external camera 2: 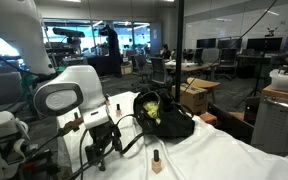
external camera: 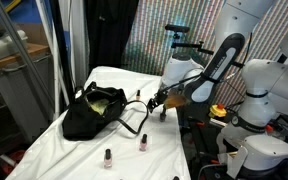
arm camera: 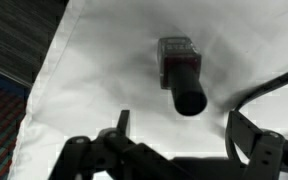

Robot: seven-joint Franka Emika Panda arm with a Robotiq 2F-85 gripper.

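In the wrist view a small dark bottle (arm camera: 178, 65) with a black cap and a printed label stands on the white cloth, just ahead of my gripper. My gripper is open, its two black fingers (arm camera: 122, 123) set wide apart with nothing between them. From exterior view 1, the gripper (external camera: 160, 107) is low over the table's right part, close to that bottle. Exterior view 2 shows the white hand (external camera 2: 74, 98) at the left, and the fingers are hard to make out there.
A black bag (external camera: 92, 112) with something yellow-green inside lies mid-table. A black strap or cable (arm camera: 269, 88) runs close to the bottle. Other small bottles stand about, including a pink-labelled one (external camera: 143, 143) and another like it (external camera: 108, 158). The cloth's left front is mostly free.
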